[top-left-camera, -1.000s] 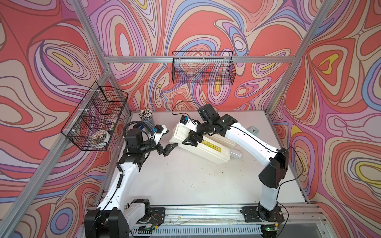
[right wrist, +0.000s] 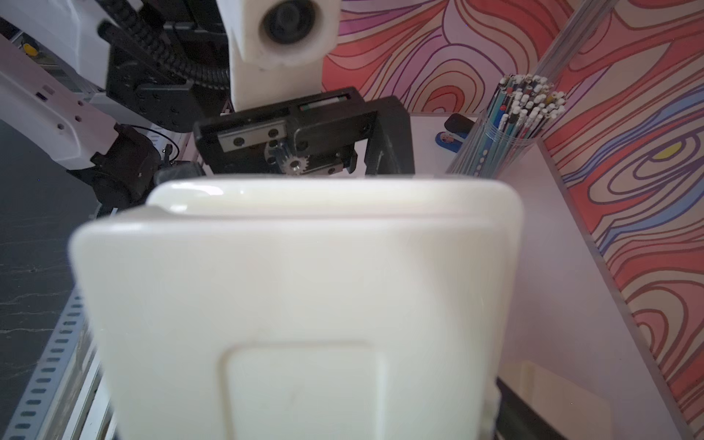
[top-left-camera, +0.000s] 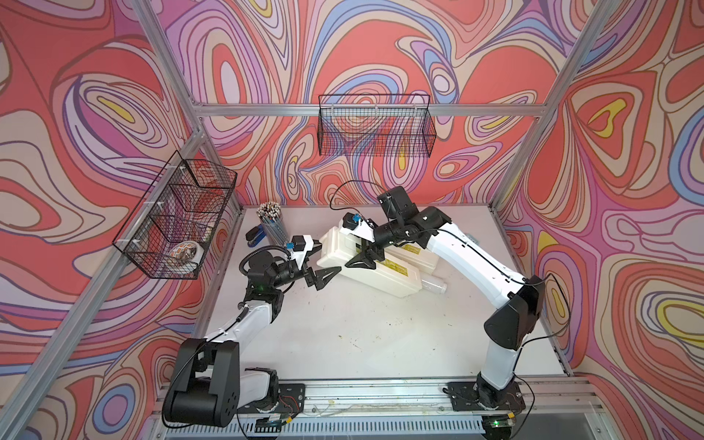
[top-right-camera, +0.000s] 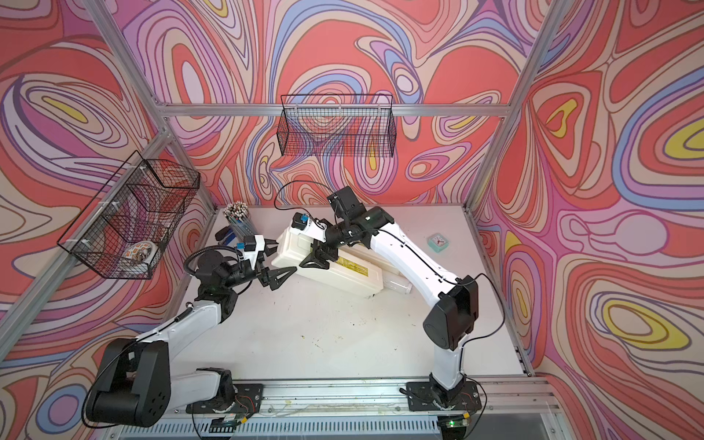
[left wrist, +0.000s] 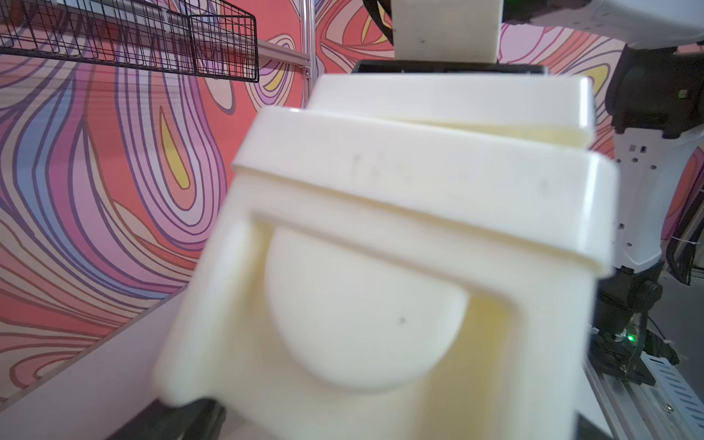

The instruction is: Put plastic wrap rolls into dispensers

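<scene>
A long cream dispenser with a yellow label is over the middle of the table, its left end appearing raised. My right gripper stands open around it near that end, one finger in front and the other hidden. My left gripper is open just at the dispenser's left end; whether it touches cannot be told. That cream end fills the left wrist view, and the dispenser blocks much of the right wrist view. A clear roll lies by its right end. Behind is a second dispenser, partly covered.
A holder with many pencils and a dark blue stapler-like object stand at the back left. A small teal box is at the back right. Wire baskets hang on the frame. The front of the table is free.
My left gripper has moved right and closer to the dispenser's end. The right gripper has shifted slightly right, up and toward the front, and the dispenser's position has changed slightly.
</scene>
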